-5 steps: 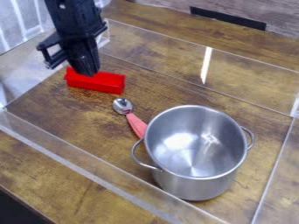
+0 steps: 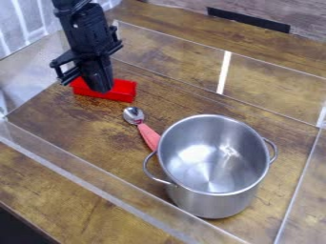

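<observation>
My black gripper [image 2: 82,74] hangs at the upper left, its fingertips just above the left part of a red block [image 2: 117,91] lying on the wooden table. The fingers look close together, with nothing visible held in them. A spoon with a pink handle [image 2: 147,134] lies to the right of and below the block, beside a large steel pot [image 2: 212,167] with two side handles at the lower right.
The wooden table [image 2: 254,86] is clear at the upper right and lower left. Clear panel edges run along its left and right sides, and a white glare of light shows on the clear panel behind the pot.
The gripper dipped lower over the red block. The block, spoon and pot look unmoved.
</observation>
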